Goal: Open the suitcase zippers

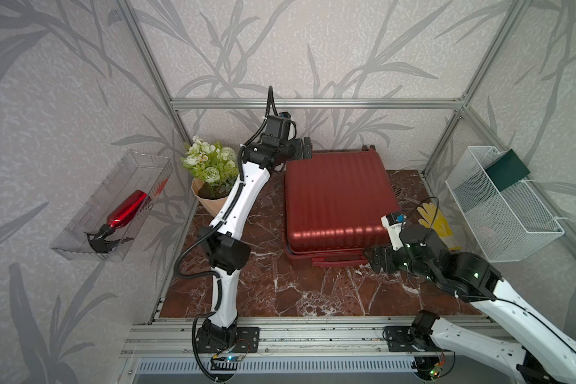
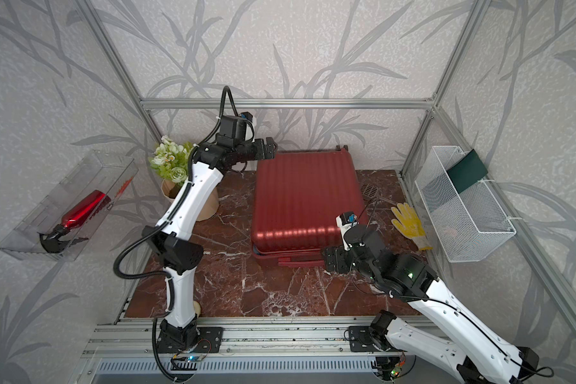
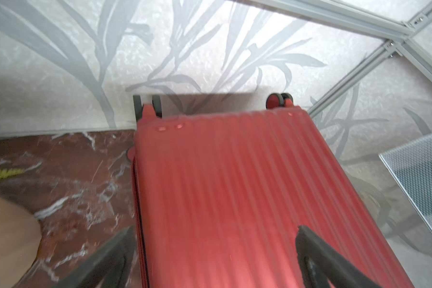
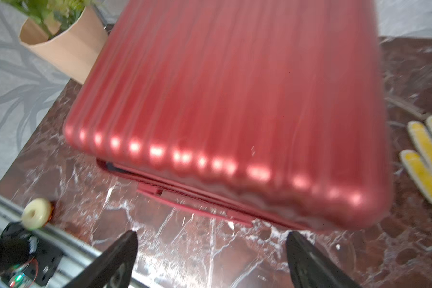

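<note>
A red hard-shell suitcase [image 1: 336, 198] lies flat on the marble table [image 1: 320, 294], its side handle [image 4: 192, 206] facing the front. My left gripper [image 1: 300, 147] is raised at the suitcase's back left corner, open, with nothing between its fingers; the left wrist view looks across the lid toward the wheels. At the front right corner, my right gripper [image 1: 384, 259] hangs, fingers apart, over the side with the handle, holding nothing that shows. The zipper pulls cannot be made out.
A flower pot [image 2: 204, 204] stands left of the suitcase. A yellow glove [image 2: 406, 224] lies to the right. A wire basket [image 2: 460, 224] and a clear bin [image 2: 102, 166] hang on the side walls. The front strip of table is mostly clear.
</note>
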